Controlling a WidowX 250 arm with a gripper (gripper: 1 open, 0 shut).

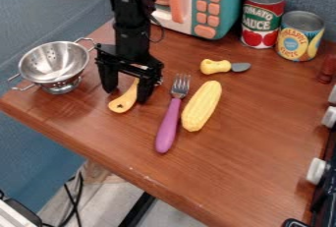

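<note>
My black gripper (129, 84) hangs low over the left part of the wooden table, its fingers around and just above a yellow-handled brush, which it partly hides. The brush is between the fingertips. To the right lie a fork with a purple handle (167, 127) and a yellow corn cob (201, 106).
A steel colander (57, 66) stands at the left edge of the table. At the back are a teal toy microwave (221, 0), a tomato can (261, 20), a second can (300, 36) and a small yellow-handled tool (217, 67). The front middle is clear.
</note>
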